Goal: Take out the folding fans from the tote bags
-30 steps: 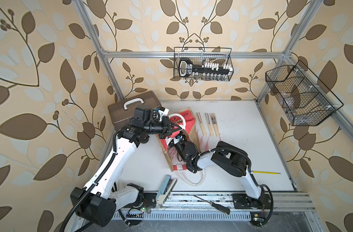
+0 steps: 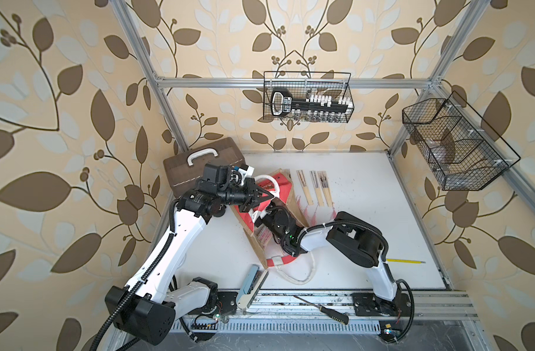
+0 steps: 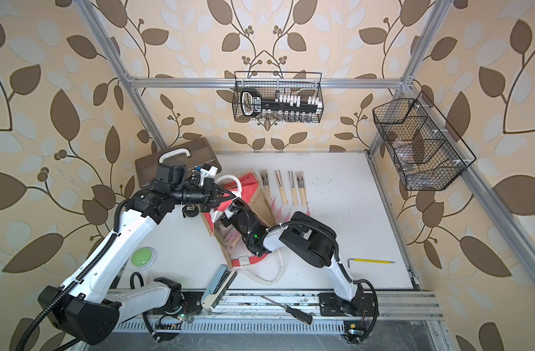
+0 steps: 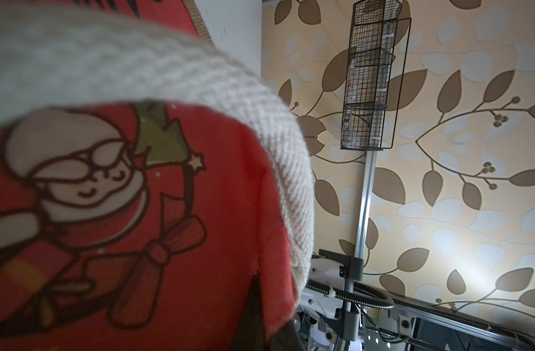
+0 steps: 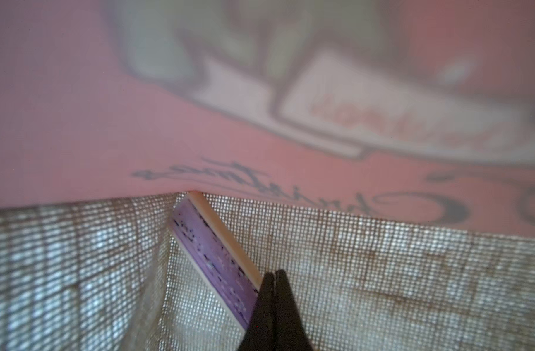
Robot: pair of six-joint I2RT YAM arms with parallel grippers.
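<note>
A red and tan tote bag point(image 2: 284, 188) with white handles lies on the table, its mouth spread. My left gripper is shut on the red fabric at the bag's edge, by a white handle. Deep in the bag, a purple folding fan point(image 5: 212, 257) with pale edge sticks leans into a corner of the woven lining. My right gripper is inside too. Its fingers are pressed together with nothing between them, and the fan lies outside them to the left. They hide the fan's lower end.
Several folding fans point(image 2: 317, 188) lie at the back, right of the bag. A brown case point(image 2: 182, 166) stands back left, a stapler point(image 2: 251, 286) near the front edge. A yellow pencil-like rod point(image 2: 405, 261) lies front right. The right side is mostly clear.
My right gripper has shifted slightly toward the front, in the bag. Its fingers have just closed without catching the purple folding fan, which is still leaning in the corner. The bag's near red edge and loose handle have slid a little toward the front. My left gripper has hardly moved.
</note>
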